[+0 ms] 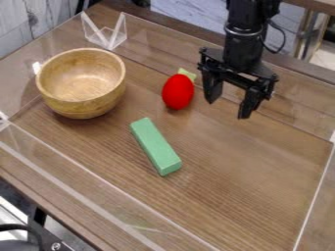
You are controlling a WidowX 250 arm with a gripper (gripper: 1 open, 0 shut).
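Note:
My black gripper point(238, 86) hangs open over the upper right of the wooden table point(249, 186), fingers pointing down, nothing seen between them. Left of it lies a red rounded object point(178, 91), with a small pale yellow-green item point(187, 75) just behind it, partly hidden. A long mint-green block point(156, 146) lies diagonally in the lower middle. A wooden bowl point(81, 82) stands at the left.
A clear plastic V-shaped stand point(102, 27) sits at the back left. A dark cable or part point(16, 231) shows at the bottom left corner. The right and front of the table are clear.

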